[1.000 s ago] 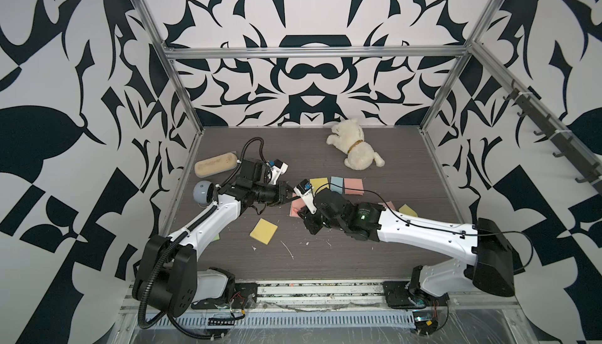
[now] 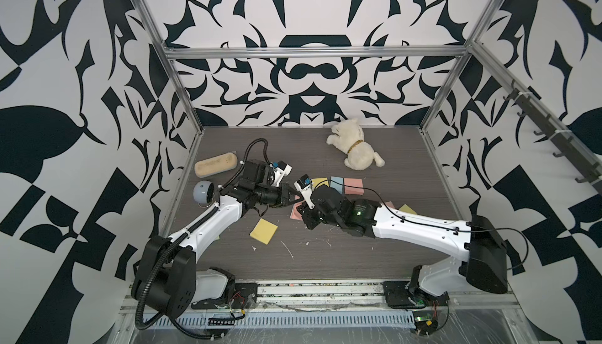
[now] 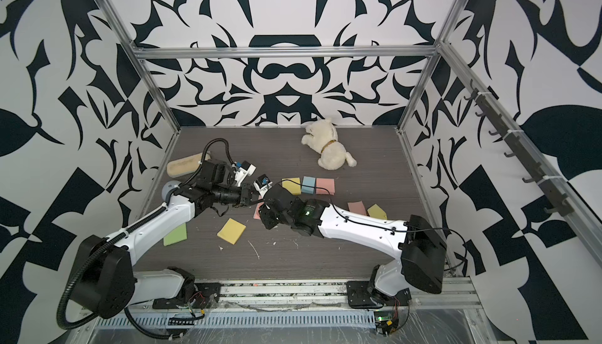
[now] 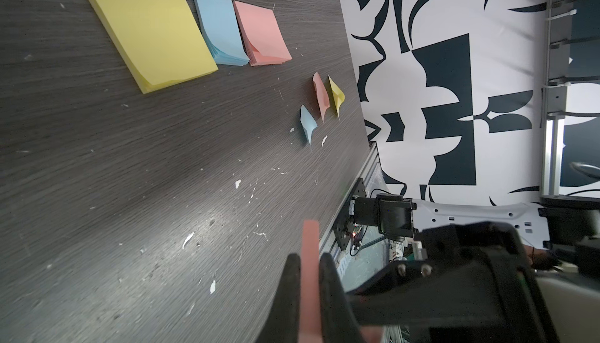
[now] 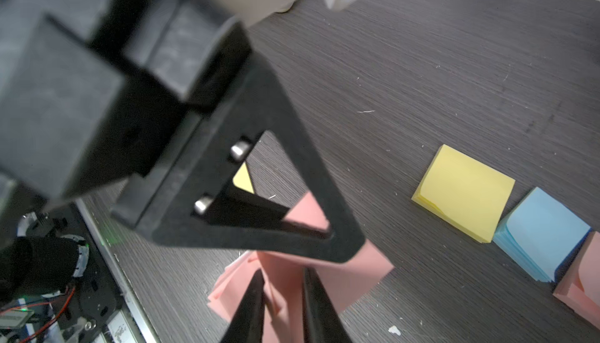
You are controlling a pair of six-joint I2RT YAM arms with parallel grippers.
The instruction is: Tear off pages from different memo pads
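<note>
In the left wrist view my left gripper is shut with a thin pink paper upright between its fingers. My right gripper meets it over the table centre, its fingers around folded pink pages (image 5: 356,271); whether they grip cannot be told. A yellow pad (image 4: 150,33), a blue pad (image 4: 218,24) and a pink pad (image 4: 259,33) lie in a row behind. Another yellow pad (image 2: 263,231) lies in front. Small curled pink (image 4: 320,96), yellow (image 4: 335,93) and blue (image 4: 307,123) papers are at the right.
A white plush dog (image 2: 354,146) lies at the back right. A tan oblong object (image 2: 215,164) and a grey round object (image 2: 203,192) sit at the left. A green pad (image 3: 175,234) is at front left. The table's front right (image 3: 338,256) is mostly clear.
My right gripper has tilted and shifted slightly, with its arm edging left over the last second. My left arm has moved very little.
</note>
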